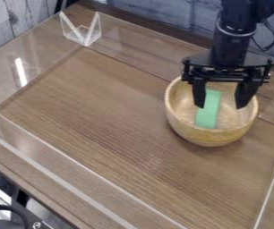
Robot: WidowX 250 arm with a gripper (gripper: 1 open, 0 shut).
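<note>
A round light wooden bowl (211, 134) sits on the table at the right, with a mint-green block (208, 113) lying inside it. My black gripper (228, 95) is over the bowl, its fingers spread to either side and partly hiding the rim and interior. The green block lies below and left of the midpoint between the fingers, with no clear sign of being held.
The wooden table (86, 143) is clear across its middle and left. A small clear V-shaped stand sits at the back left. Dark cabling is at the bottom-left corner.
</note>
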